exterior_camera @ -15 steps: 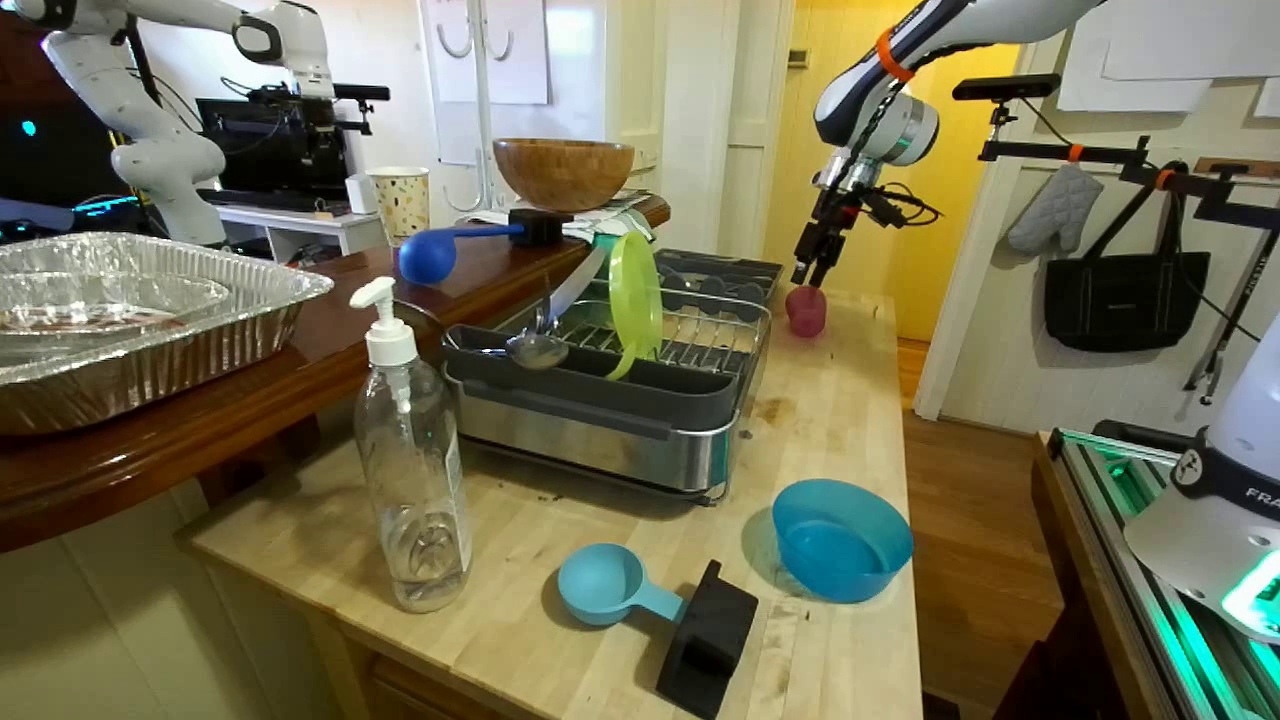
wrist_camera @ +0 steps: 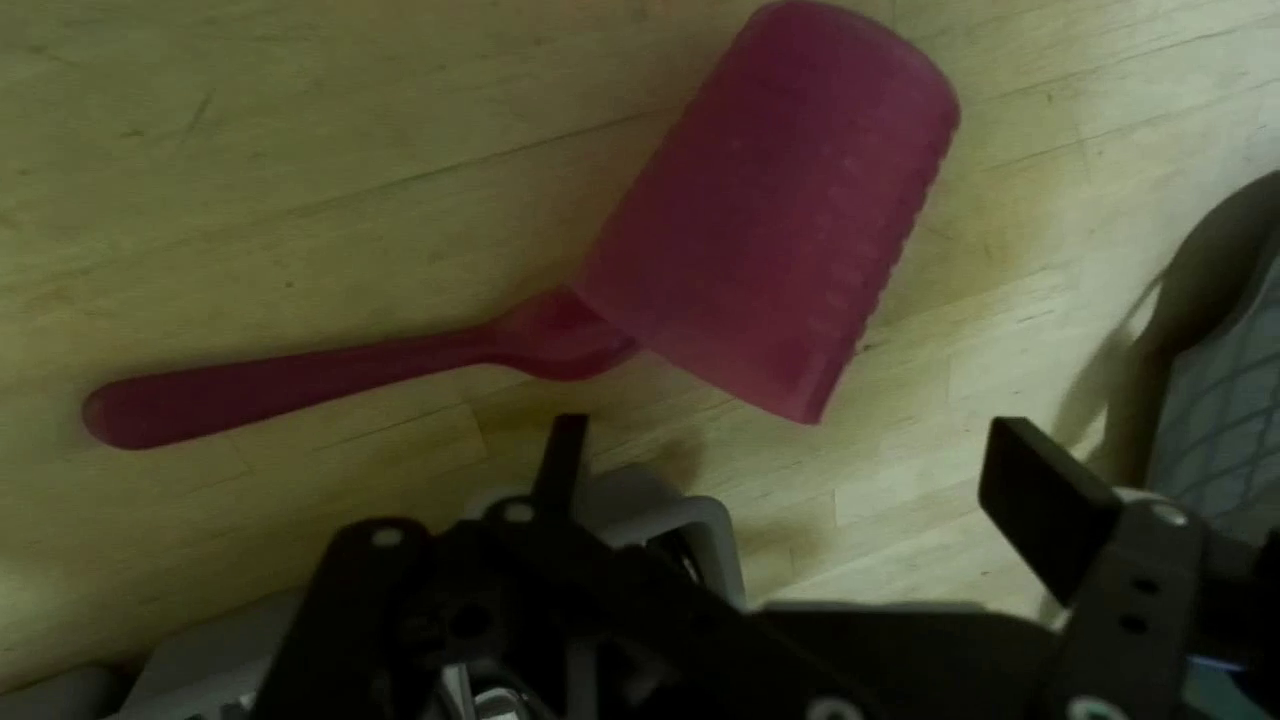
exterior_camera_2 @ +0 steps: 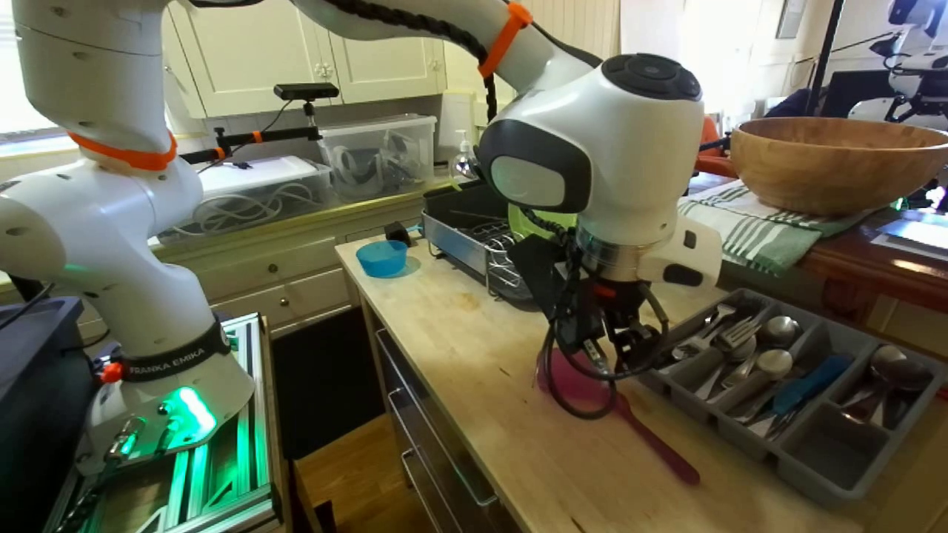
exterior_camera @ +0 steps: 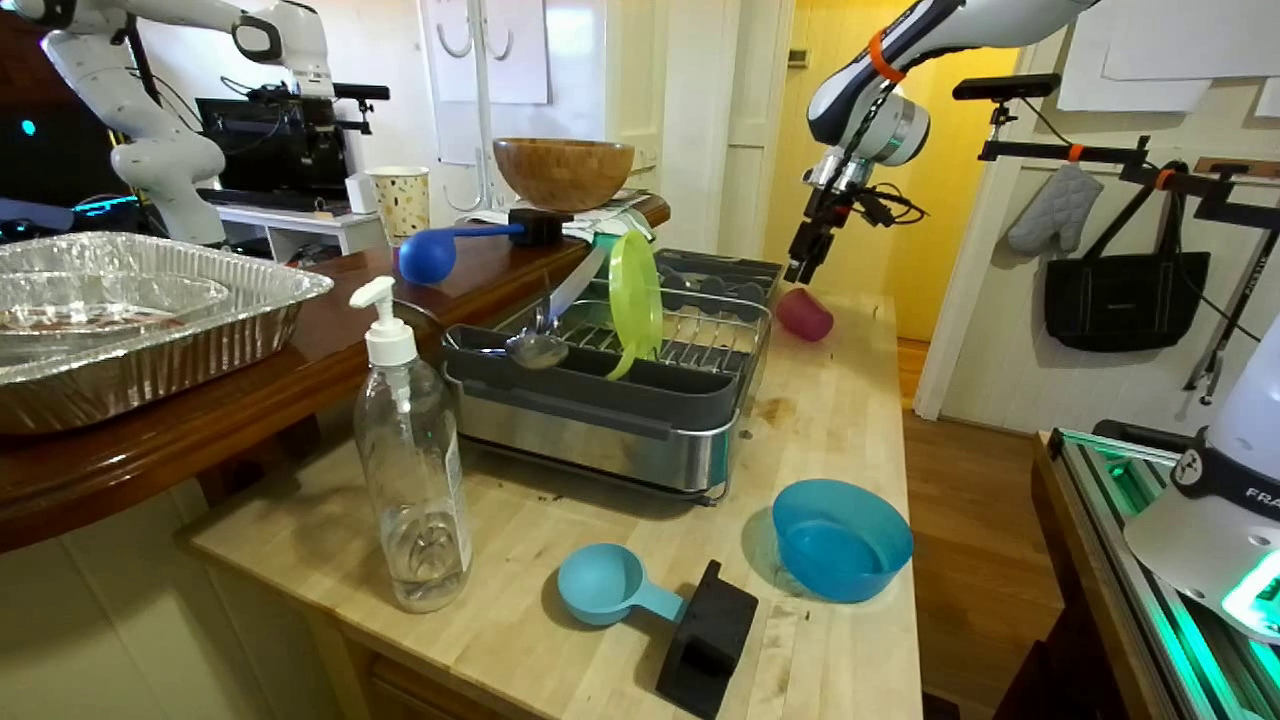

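A magenta cup [wrist_camera: 774,204] lies on its side on the wooden counter, and the same cup [exterior_camera: 804,314] shows at the far end in exterior view 1. Against its mouth rests the head of a dark red spoon [wrist_camera: 288,386]; whether it reaches inside is hard to tell. My gripper stands open above the counter, its fingers wide apart and nothing between them. In the wrist view the cup lies just beyond the fingertips. Exterior view 2 has the spoon's handle [exterior_camera_2: 662,444] pointing toward the near end, with the gripper partly hidden by cables.
A grey cutlery tray [exterior_camera_2: 813,484] full of utensils stands close beside the gripper. The dish rack [exterior_camera: 576,408] is farther along the counter, with a blue bowl [exterior_camera: 840,540] and soap bottle [exterior_camera: 414,492]. Bare counter [exterior_camera_2: 444,337] lies along the open edge.
My gripper has moved slightly left in exterior view 1, away from over the cup. The cup, at a different angle a second ago, has turned on the counter.
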